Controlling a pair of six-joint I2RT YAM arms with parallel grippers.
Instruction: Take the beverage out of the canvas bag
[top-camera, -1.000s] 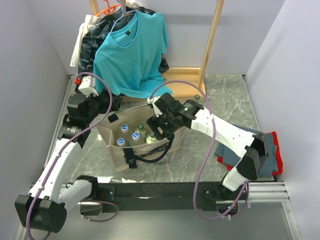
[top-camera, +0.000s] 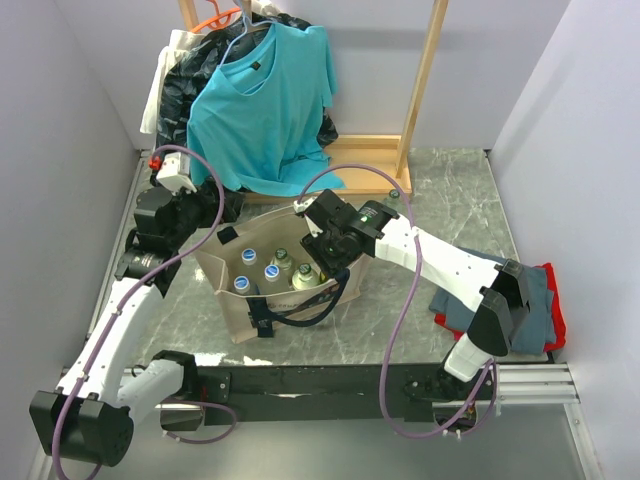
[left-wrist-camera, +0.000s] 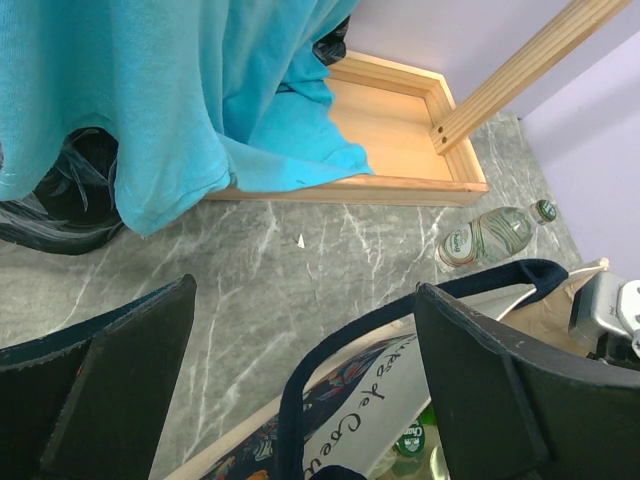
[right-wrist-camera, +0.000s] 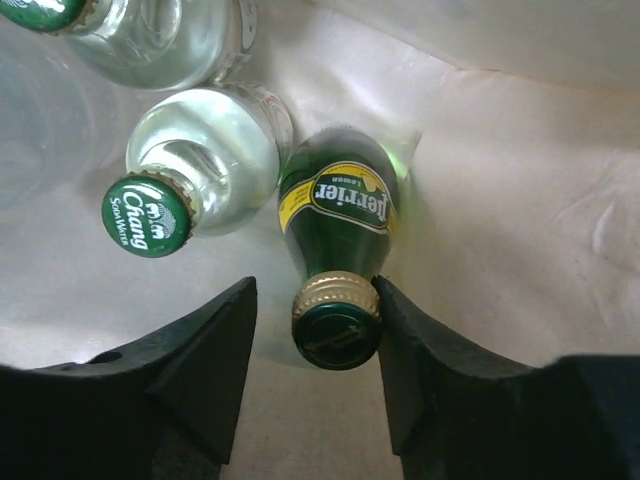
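The canvas bag (top-camera: 237, 309) stands mid-table, holding several bottles. My right gripper (top-camera: 320, 262) reaches down into it. In the right wrist view a green Perrier bottle (right-wrist-camera: 338, 210) lies between my right gripper's part-open fingers, its cap (right-wrist-camera: 336, 335) beside the right fingertip. A clear Chang soda bottle (right-wrist-camera: 210, 150) is to its left. My left gripper is open over the bag's left end, nothing seen between its fingers except the bag's strap and table behind.
A clothes rack with a teal shirt (top-camera: 255, 110) stands at the back. A clear bottle (left-wrist-camera: 485, 238) lies behind the bag. Folded grey and red cloths (top-camera: 540, 310) lie at the right. The left front table is clear.
The right forearm has shifted slightly leftward, and the gripper's fingertips slightly rightward and down in the bag. The left arm has not visibly moved.
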